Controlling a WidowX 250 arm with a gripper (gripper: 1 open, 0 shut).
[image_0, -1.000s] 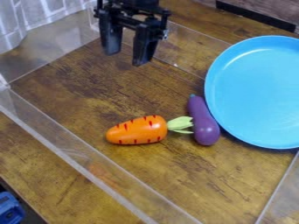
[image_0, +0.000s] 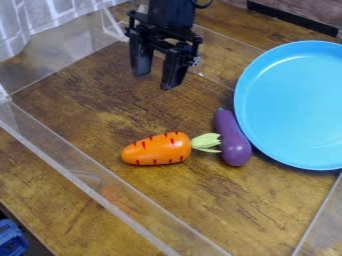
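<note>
The black gripper (image_0: 158, 62) hangs over the upper middle of the wooden surface, its two fingers spread apart with nothing visible between them. Below it lies an orange toy carrot (image_0: 156, 149) with dark stripes and pale green leaves. A purple toy eggplant (image_0: 231, 140) lies just right of the leaves, beside the big blue plate (image_0: 290, 100) on the right.
Clear plastic walls (image_0: 80, 171) run along the left and lower right of the work area. A blue object (image_0: 8, 239) is at the lower left corner, and white fabric (image_0: 27, 30) at the upper left. The wooden surface left of the carrot is bare.
The gripper has come down and slightly forward in the view from the top, staying open. The carrot, eggplant and plate have not moved.
</note>
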